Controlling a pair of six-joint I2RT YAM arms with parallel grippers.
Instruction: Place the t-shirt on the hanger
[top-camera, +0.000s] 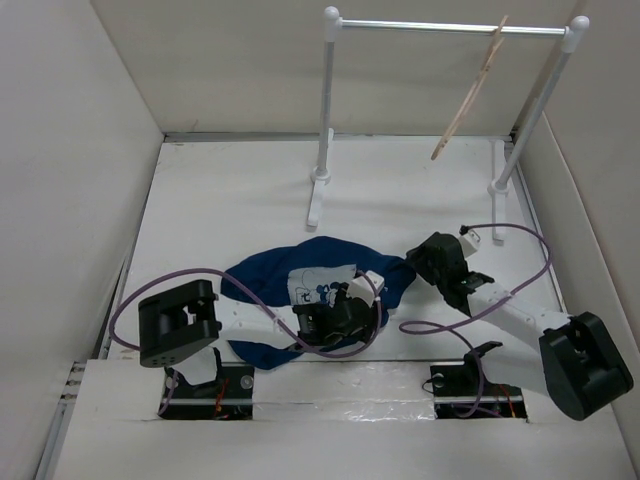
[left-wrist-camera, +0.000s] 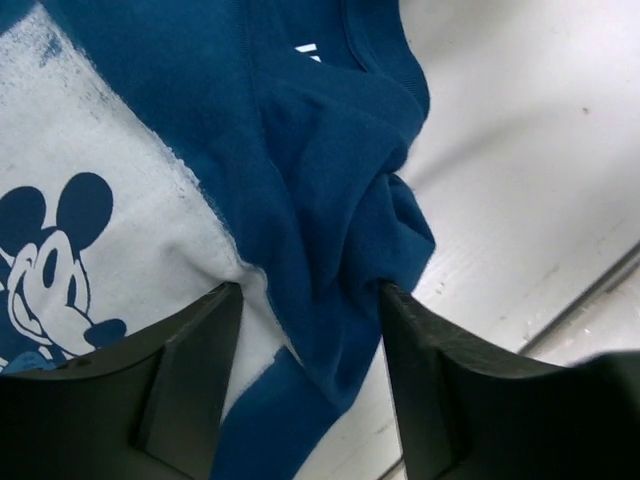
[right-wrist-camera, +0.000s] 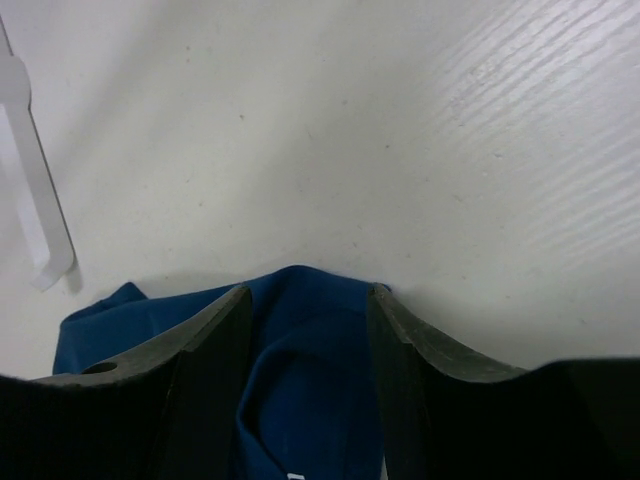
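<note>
A dark blue T-shirt (top-camera: 330, 250) with a white cartoon-mouse print lies crumpled on the white floor, lower centre in the top view. My left gripper is open low over the shirt's folds at the print's edge, with bunched fabric between and beyond its fingers. My right gripper is part open at the shirt's right corner, blue cloth visible between and below its fingers; whether it touches is unclear. A light wooden hanger (top-camera: 470, 85) hangs from the rack's top bar (top-camera: 450, 26).
The white rack's feet (top-camera: 314, 205) stand behind the shirt, one behind its middle and the other off to its right. Bare floor (top-camera: 200, 200) is free at back left and between the feet. Walls enclose the space; purple cables loop around both arms.
</note>
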